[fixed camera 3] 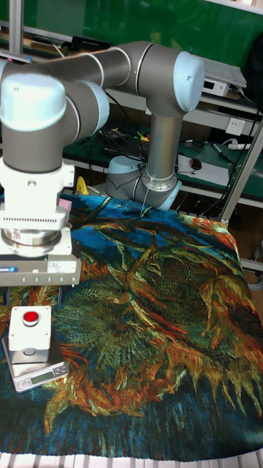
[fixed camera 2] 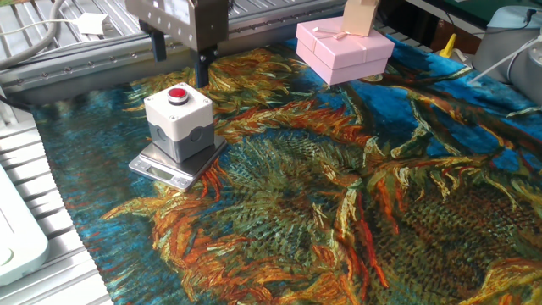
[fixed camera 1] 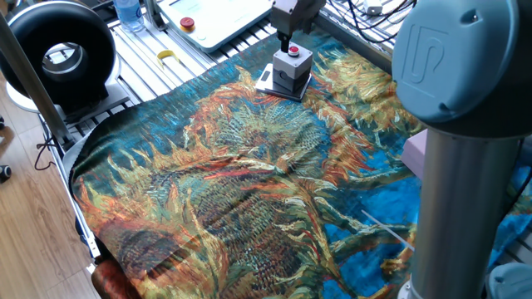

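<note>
A white and grey button box (fixed camera 2: 179,127) with a red button on top rests on a small silver scale (fixed camera 2: 157,169). The scale lies on the sunflower-patterned cloth; its display faces outward in the third exterior view, where the box (fixed camera 3: 29,331) also shows. My gripper (fixed camera 2: 181,71) hangs above the cloth, higher than the box and off to its rear side in the second exterior view. Its two fingers are wide apart with nothing visible between them. From the first exterior view only a dark finger (fixed camera 1: 284,43) shows beside the box top, clear of the button.
A pink box (fixed camera 2: 343,55) with a tan block on it stands at the cloth's back. The arm's base column (fixed camera 1: 465,208) rises at the right. A pale tray (fixed camera 1: 218,18) with a red knob and a yellow ring (fixed camera 1: 168,56) lie beyond the cloth. The cloth's middle is clear.
</note>
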